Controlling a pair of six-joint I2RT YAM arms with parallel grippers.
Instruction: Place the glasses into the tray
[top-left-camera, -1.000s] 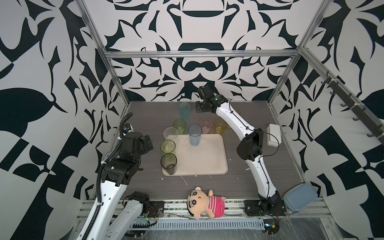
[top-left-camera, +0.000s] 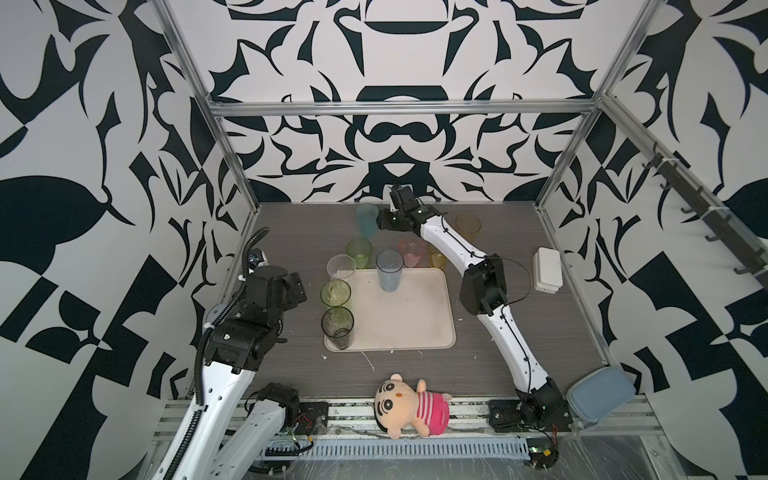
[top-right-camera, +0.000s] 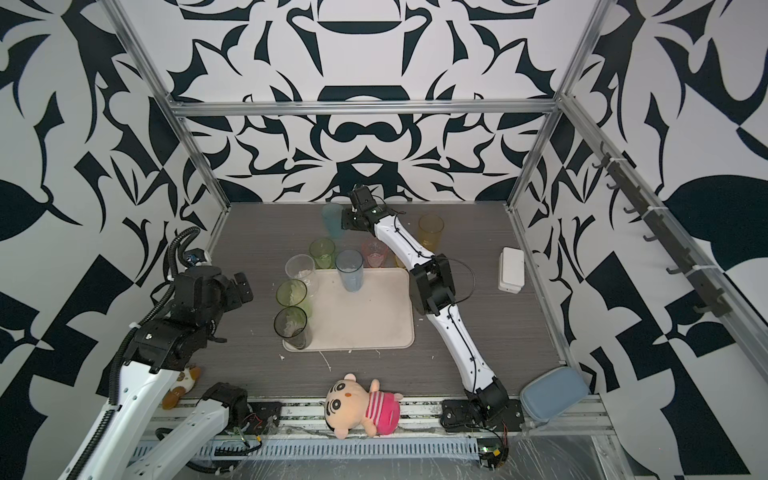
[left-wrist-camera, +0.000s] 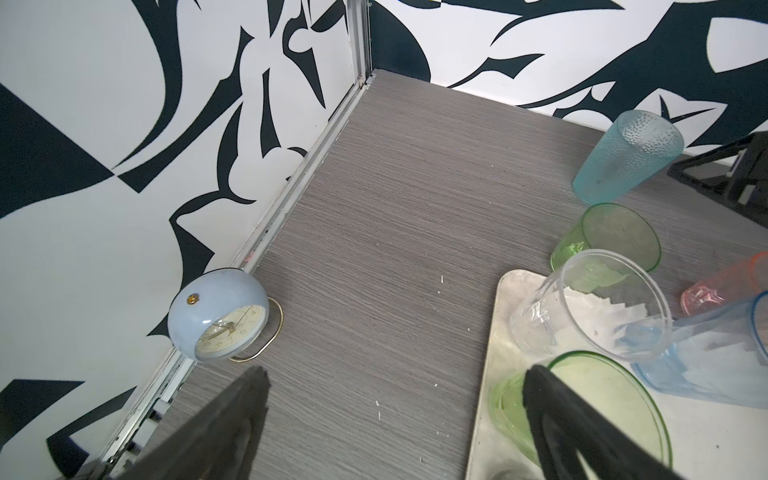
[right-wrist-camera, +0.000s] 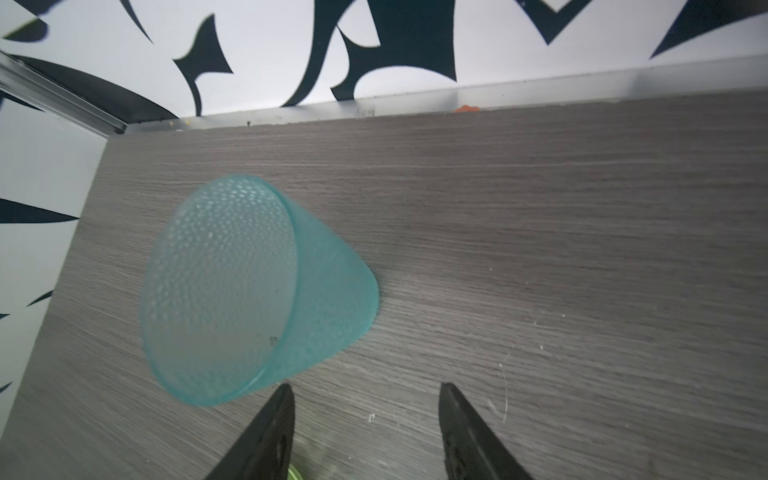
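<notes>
The beige tray (top-left-camera: 400, 316) holds a dark olive glass (top-left-camera: 337, 326), a light green glass (top-left-camera: 335, 293), a clear glass (top-right-camera: 300, 268) and a blue glass (top-left-camera: 389, 270) along its left and back. Behind it stand green (top-right-camera: 322, 252), pink (top-right-camera: 373, 253) and yellow (top-right-camera: 430, 232) glasses. My right gripper is part open beside a teal glass (right-wrist-camera: 328, 288) at the back, which lies to its upper left in the right wrist view, with nothing between the fingers. My left gripper stands open over the left side, nothing held.
A light blue clock (left-wrist-camera: 220, 316) sits by the left wall. A white box (top-right-camera: 511, 269) is at the right, a blue case (top-right-camera: 554, 393) at the front right, a plush doll (top-right-camera: 362, 406) at the front. The tray's right half is clear.
My right gripper has moved left toward the teal glass and slightly down over the last second. The left arm is almost unchanged.
</notes>
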